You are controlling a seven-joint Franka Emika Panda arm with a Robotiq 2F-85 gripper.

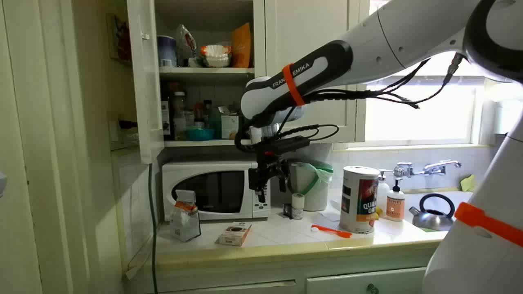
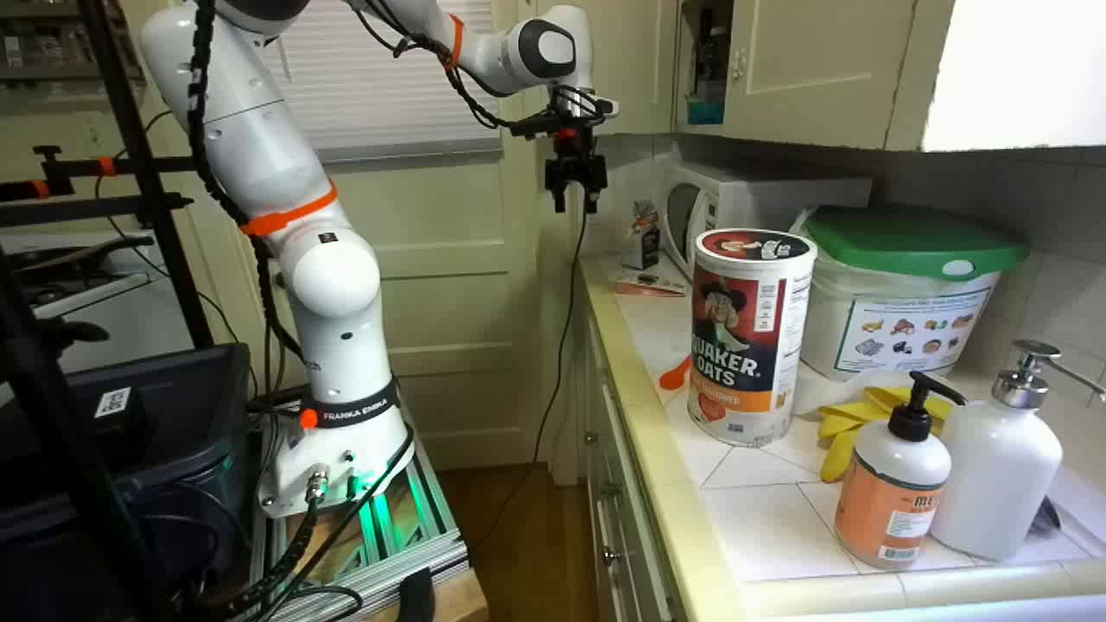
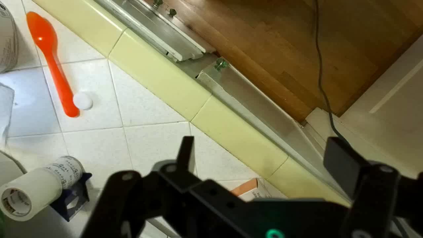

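Observation:
My gripper stands open, its two fingers wide apart and only empty space between them. In the first exterior view the gripper hangs high in front of the microwave, well clear of the counter. Below it, a small flat box lies on the white tiles, with a grey bag upright to its left. The wrist view shows an orange spoon beside a small white disc. A roll of clear tape rests at the lower left, and the box is partly hidden by the gripper.
A tall oats canister stands near the counter's front edge. Behind it is a green-lidded bin; soap bottles are close by. An open cabinet door hangs above the left of the counter. Bare tiles surround the spoon.

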